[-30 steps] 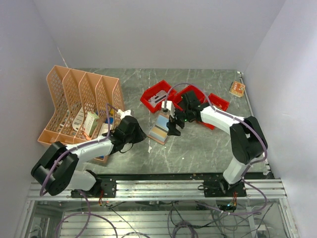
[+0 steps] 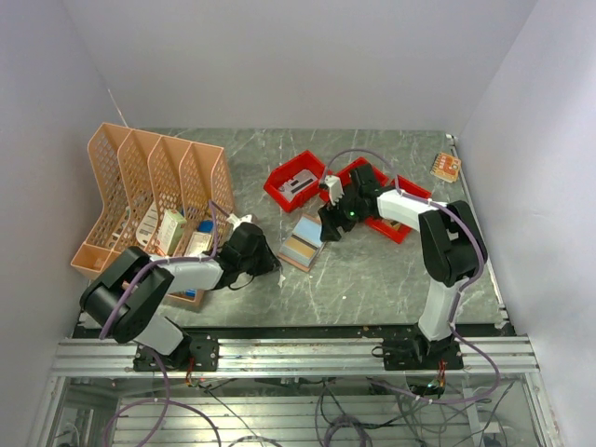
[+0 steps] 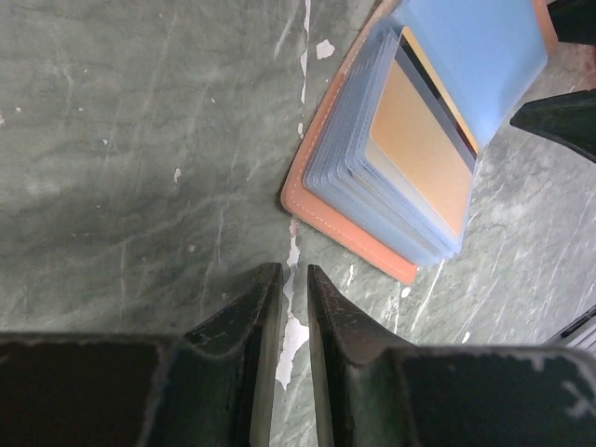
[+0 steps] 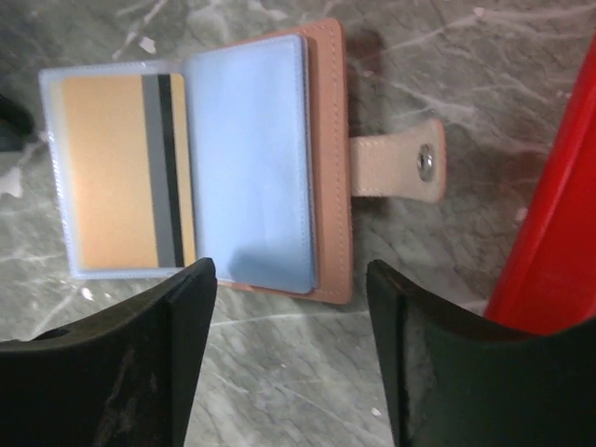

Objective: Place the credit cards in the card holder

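The tan card holder (image 2: 303, 244) lies spread on the table, its clear bluish sleeves showing. A gold card (image 4: 112, 168) with a dark stripe sits in one sleeve; beside it is a blue flap (image 4: 250, 158), and a snap strap (image 4: 400, 163) sticks out from the far edge. Just off the holder's near corner, my left gripper is slightly open, with only table visible between its fingers. My right gripper is open more widely near the blue flap's side edge, and nothing is between its fingertips. Its fingers (image 3: 563, 121) also enter the left wrist view.
Red bins (image 2: 292, 181) stand behind the holder, and a red wall (image 4: 549, 223) rises close to the right gripper. A peach rack (image 2: 158, 158) with boxes fills the left side. An orange item (image 2: 446, 168) lies at the back right. The front table is clear.
Over the last second the left gripper has shifted slightly right and forward. My right gripper has swung around beside the holder, now near its right edge. The holder has barely moved.
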